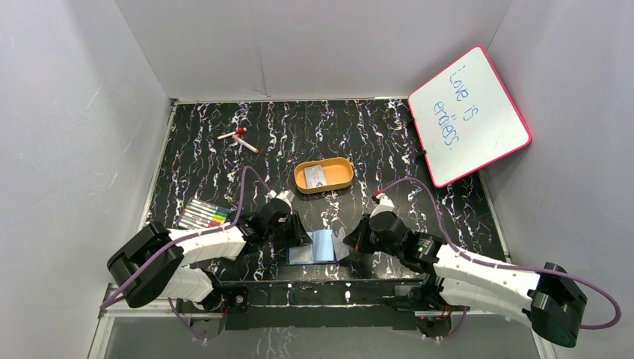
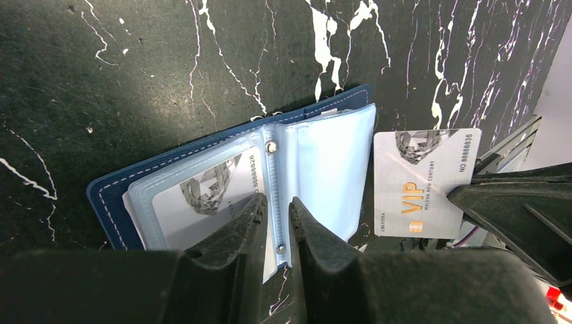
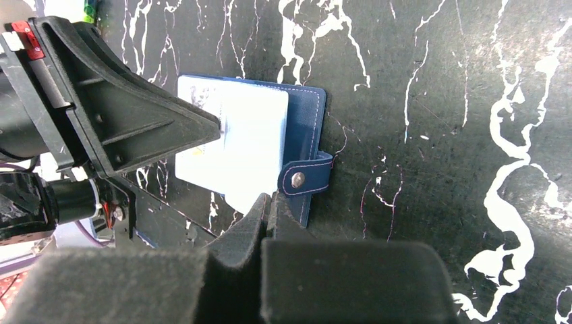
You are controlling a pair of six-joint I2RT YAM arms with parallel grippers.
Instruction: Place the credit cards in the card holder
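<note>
The card holder (image 2: 179,148) lies open on the table, dark blue outside with pale blue sleeves. A VIP card (image 2: 209,185) shows inside its left sleeve. My left gripper is shut on the holder's middle binding, between the two sleeves. Just right of the empty-looking right sleeve (image 2: 330,169), my right gripper (image 1: 348,241) is shut on a white VIP card (image 2: 421,182) by its edge. That card stands apart from the sleeve's edge in the left wrist view. From the right wrist, the card can be seen at the fingertips, white against the holder.
An orange tray (image 1: 345,173) with more cards (image 1: 315,176) inside stands behind the holder. Colored markers (image 1: 203,215) lie at the left, loose markers (image 1: 244,143) at the back left. A whiteboard (image 1: 471,116) leans at the back right.
</note>
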